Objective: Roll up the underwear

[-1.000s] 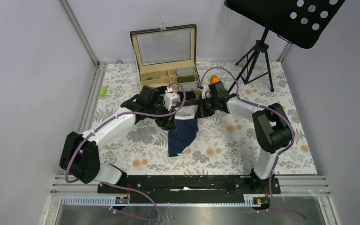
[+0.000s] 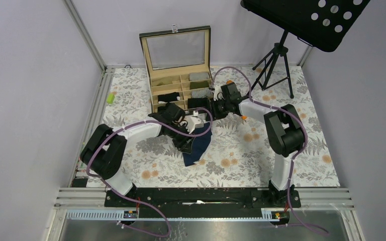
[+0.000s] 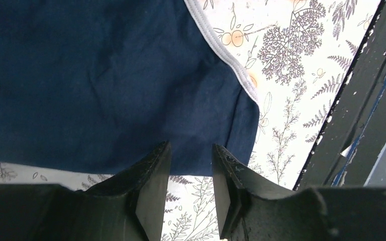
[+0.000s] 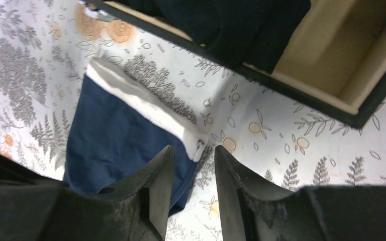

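The navy underwear lies flat on the patterned mat in front of the box. In the left wrist view its cloth fills much of the frame, with a pale edge on the right. My left gripper is over its near part, fingers apart, nothing seen held. My right gripper is open beside the white waistband at the end nearer the box, nothing seen held between its fingers.
The open compartment box with folded clothes stands at the back. A black stand is at the back right, a green object at the left. An orange object on the mat shows either side of my right arm.
My left gripper has moved toward the front edge and a little right, over the underwear. My right gripper has risen or shifted slightly toward the box.
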